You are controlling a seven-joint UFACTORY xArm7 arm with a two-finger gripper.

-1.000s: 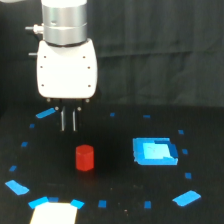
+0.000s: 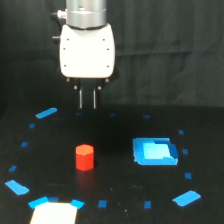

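Note:
A small red block (image 2: 84,158) stands on the dark table, left of the middle. Above and behind it in the picture hangs my gripper (image 2: 88,98), its two thin fingers pointing down and held apart. Between them there is only dark background, and they do not touch the block. To the right lies a blue-edged square (image 2: 155,151) with a white and light-blue inside; whether it is a shallow tray or flat marking is hard to tell.
Blue tape strips (image 2: 17,187) and several small blue marks are scattered over the dark table. A pale square (image 2: 54,213) is cut off by the bottom edge. Open table lies between the block and the blue-edged square.
My gripper has moved right and up in the picture, and its fingers look slightly farther apart. The red block keeps its place, though its outline appears more angular.

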